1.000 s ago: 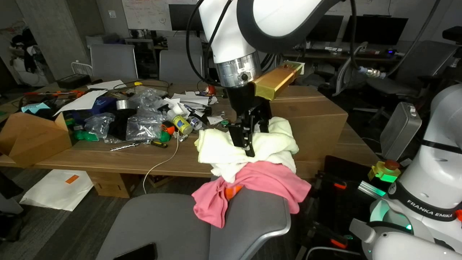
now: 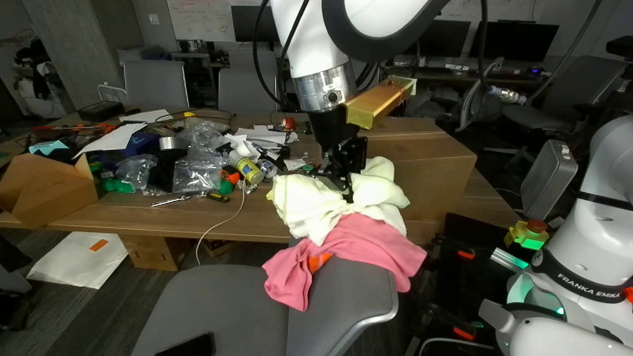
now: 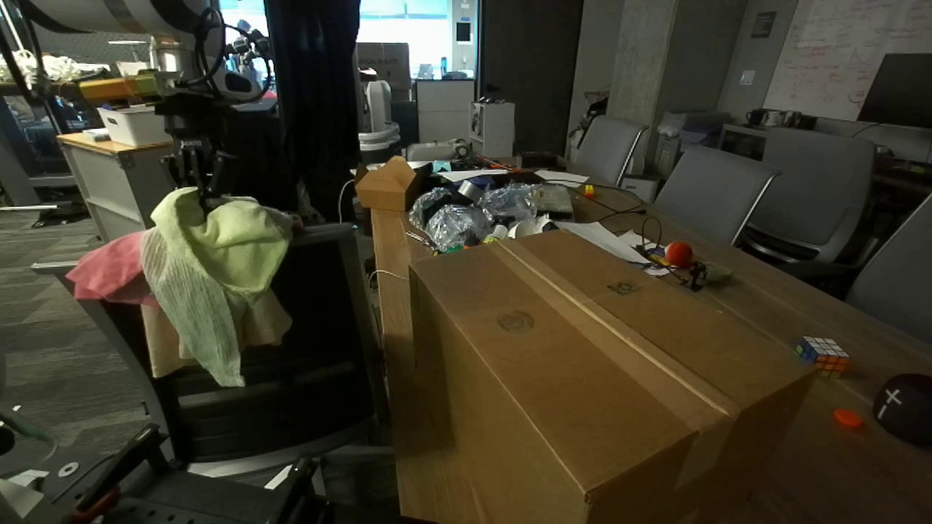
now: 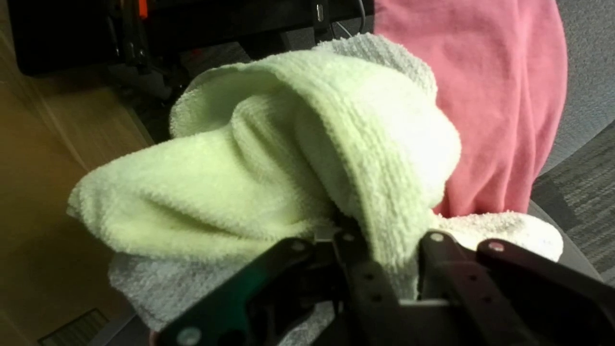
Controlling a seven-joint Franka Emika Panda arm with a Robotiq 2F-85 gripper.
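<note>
My gripper [image 2: 348,193] points down over a chair back, shut on a fold of a pale yellow towel [image 2: 308,199]. Seen from the wrist view, a band of the yellow towel [image 4: 369,150] runs down between the dark fingers. The towel is bunched up, still lying over the other cloths. Beneath it a pink cloth [image 2: 362,237] drapes over the grey chair [image 2: 356,285], with a bit of orange cloth [image 2: 318,261] showing. From behind, the yellow towel [image 3: 223,240] hangs down the chair back beside the pink cloth [image 3: 113,271]. The fingertips are partly hidden by towel.
A large cardboard box [image 3: 542,349] stands on the table right beside the chair. The table [image 2: 178,216] is cluttered with plastic bags, tools and papers. A phone [image 2: 187,346] lies on the chair seat. Another white robot arm [image 2: 593,255] stands at the right.
The fingers have closed on the towel, pinching it into a gathered fold. My gripper has risen slightly, and the towel's middle is drawn inward. The pink cloth has stayed in place.
</note>
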